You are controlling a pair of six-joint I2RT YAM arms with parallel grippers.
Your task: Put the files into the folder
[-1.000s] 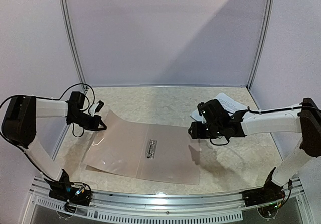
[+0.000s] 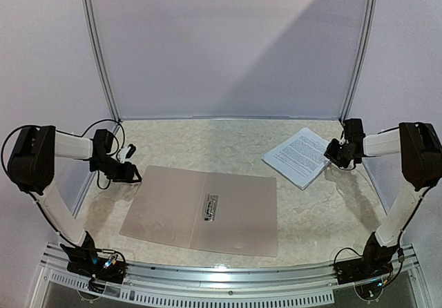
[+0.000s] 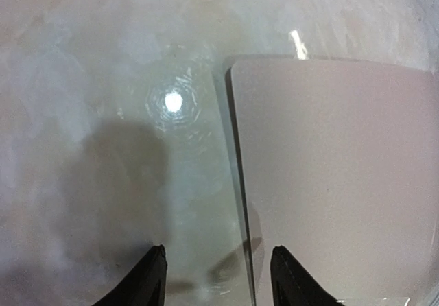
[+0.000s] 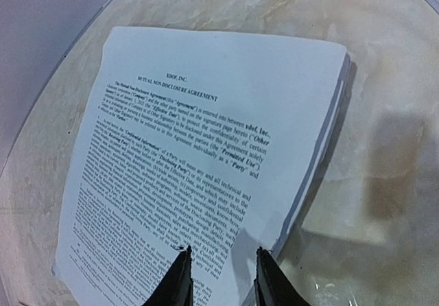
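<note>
A pinkish translucent folder (image 2: 166, 201) lies opened flat on the table, with a metal clip (image 2: 210, 207) near its middle. To its upper right rests a stack of printed papers (image 2: 298, 157), askew to the folder. My left gripper is open at the folder's left edge (image 3: 240, 175), that edge running between its fingers in the left wrist view; no grip on it shows. Over the right long edge of the papers (image 4: 171, 148), my right gripper stands open, one finger above the printed page and the other by the edge.
Bare marble-patterned table (image 2: 207, 139) lies behind the folder and to the right of it. Pale walls (image 2: 228, 59) close off the back and sides. A metal rail (image 2: 221, 275) runs along the front.
My right arm has moved right and back, from the folder's right edge to the papers. The folder's lifted left side now lies flat, with the left gripper slightly lower and farther left.
</note>
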